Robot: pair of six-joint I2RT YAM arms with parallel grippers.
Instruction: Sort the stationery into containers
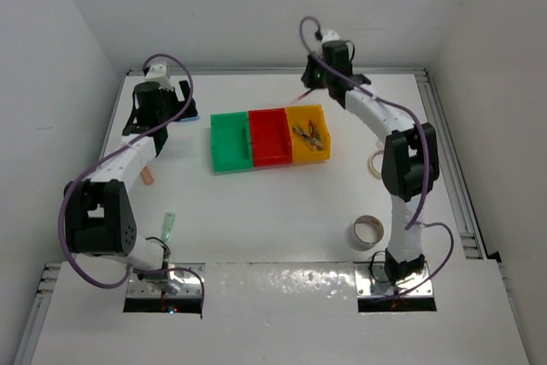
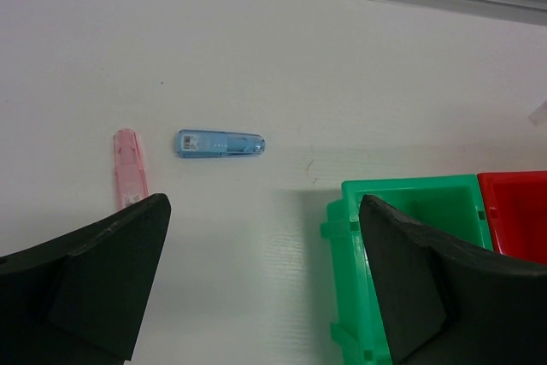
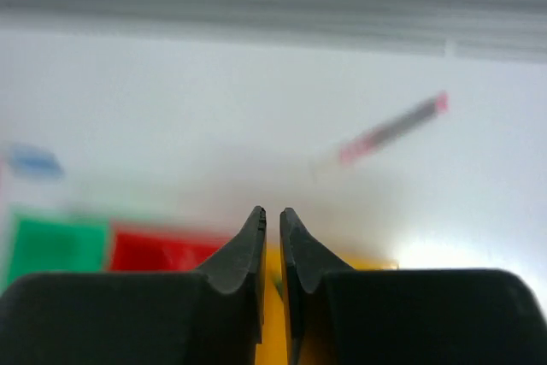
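Observation:
Green (image 1: 231, 162), red (image 1: 273, 160) and yellow (image 1: 309, 159) bins stand side by side; the yellow one holds several slim items (image 1: 305, 136). My left gripper is open and empty, left of the green bin. Ahead of its fingers lies a blue stationery piece (image 2: 220, 144), with a pink piece (image 2: 130, 168) to its left. My right gripper is blurred, above and behind the yellow bin, its fingers slightly apart with nothing visible between them. A pink-and-grey pen-like item (image 3: 393, 130) lies behind the bins. Further items are a green piece (image 1: 168, 226) and an orange-brown piece (image 1: 147, 175).
A wide tape roll (image 1: 367, 230) stands at the front right, and a thinner ring (image 1: 376, 164) lies right of the yellow bin, partly behind the right arm. Bare table spreads in front of the bins. A metal rail (image 1: 248, 71) borders the back.

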